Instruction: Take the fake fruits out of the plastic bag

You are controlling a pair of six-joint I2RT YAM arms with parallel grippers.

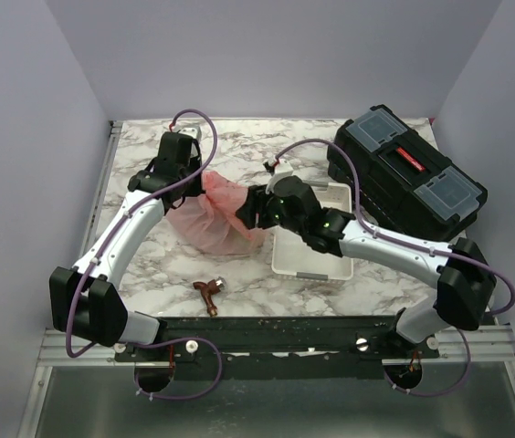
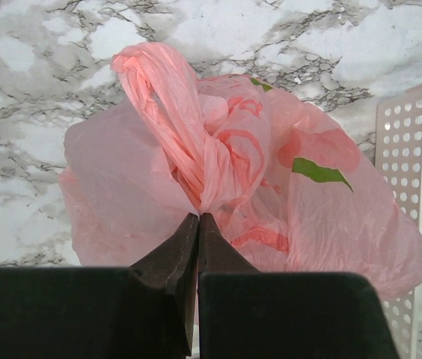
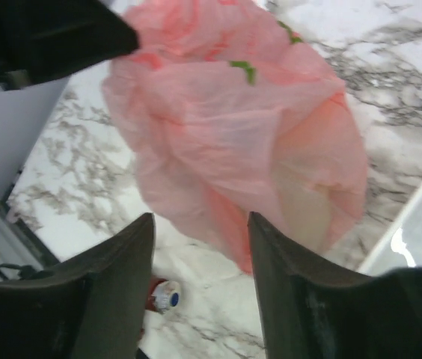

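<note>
The pink translucent plastic bag (image 1: 214, 219) lies crumpled on the marble-patterned table, left of centre. My left gripper is shut, its tips pinching gathered film of the bag (image 2: 271, 161). From the right, my right gripper (image 1: 250, 208) reaches the bag's right part in the top view. Its fingers (image 3: 125, 292) stand apart in the right wrist view, with the bag (image 3: 218, 149) just beyond and partly between them; no firm hold shows. Green patches show on the bag. No fruit can be made out clearly through the film.
A white perforated basket (image 1: 314, 276) stands right of the bag, partly under my right arm. Behind it sits a black toolbox (image 1: 404, 169). A brown object with a metal end (image 1: 209, 297) lies near the front edge. The back-centre table is clear.
</note>
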